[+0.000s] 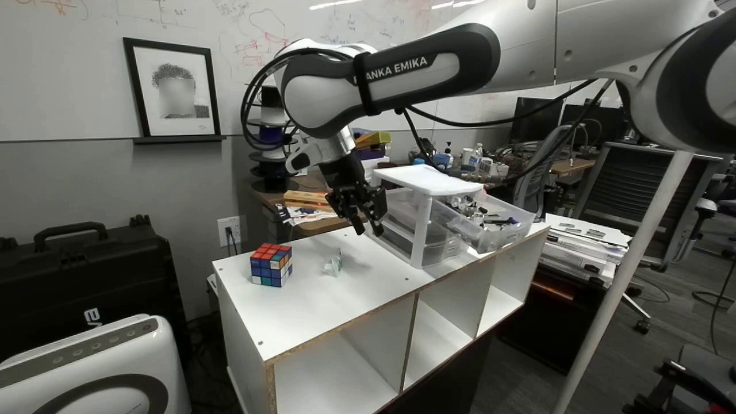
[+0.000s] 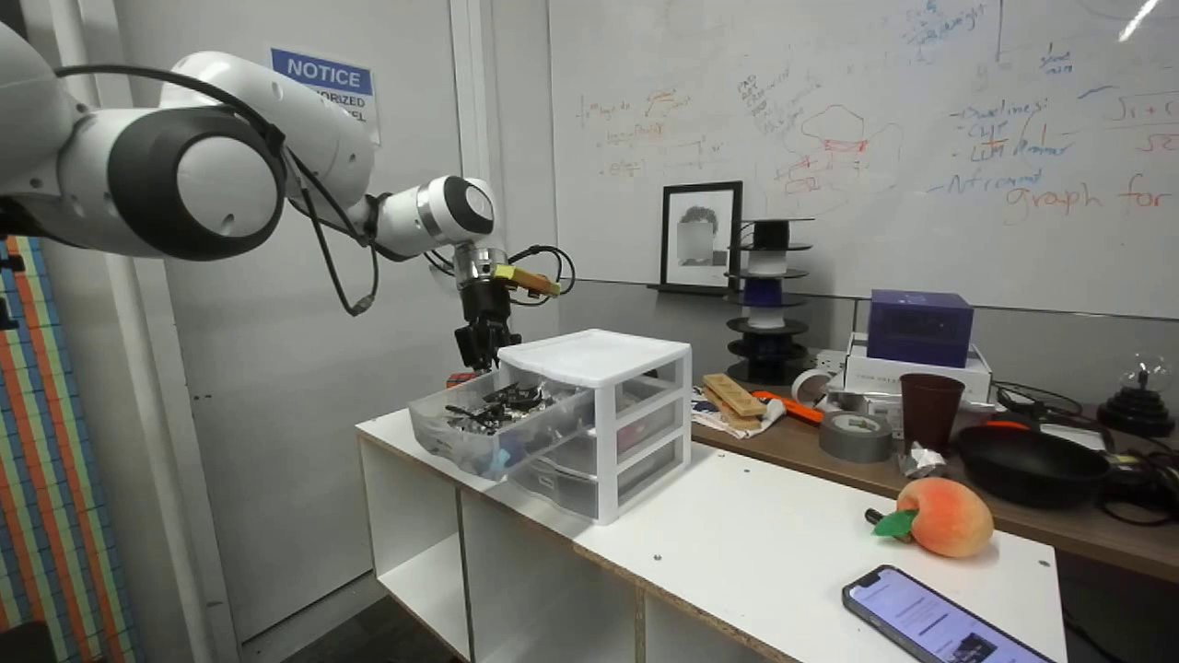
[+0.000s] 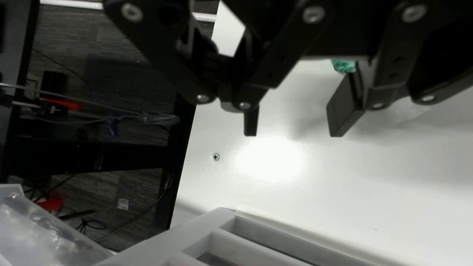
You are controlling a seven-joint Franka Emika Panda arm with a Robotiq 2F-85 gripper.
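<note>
My gripper [image 1: 367, 231] hangs above the white shelf top, just left of the drawer unit [image 1: 426, 186] in exterior view 1. In the wrist view its two fingertips [image 3: 251, 122] stand apart, and bare white surface shows between them. A small pale, crumpled, see-through piece [image 1: 333, 263] lies on the shelf to the left of the gripper and below it. Farther left sits a Rubik's cube [image 1: 271, 265], red on top. In exterior view 2 the gripper [image 2: 483, 366] is partly hidden behind the drawer unit [image 2: 597, 354], whose top drawer [image 2: 464, 431] is pulled out and filled with small dark parts.
On the other half of the shelf top lie a peach [image 2: 948, 517] with a green leaf and a phone [image 2: 928, 619]. A desk with a dark pan [image 2: 1028, 464] and tape runs along the wall. Shelf room around the pale piece is clear.
</note>
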